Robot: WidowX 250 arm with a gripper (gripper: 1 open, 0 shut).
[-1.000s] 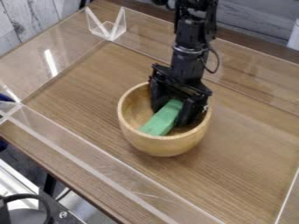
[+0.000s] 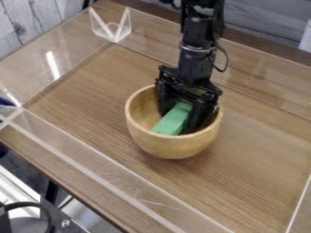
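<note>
A round wooden bowl [image 2: 170,141] sits on the wooden table in the middle of the camera view, with a green object [image 2: 172,120] inside it. My black gripper [image 2: 183,106] reaches down from the top into the bowl, over and around the upper part of the green object. Its fingers are dark and tangled with cables, so I cannot tell how far apart they are or whether they grip the object.
A clear angular plastic piece [image 2: 111,25] stands at the back left. A dark cabled object [image 2: 25,218] is at the bottom left corner. The table [image 2: 243,182] is mostly bare around the bowl.
My gripper has shifted slightly within the bowl, and less of the green object shows now than before.
</note>
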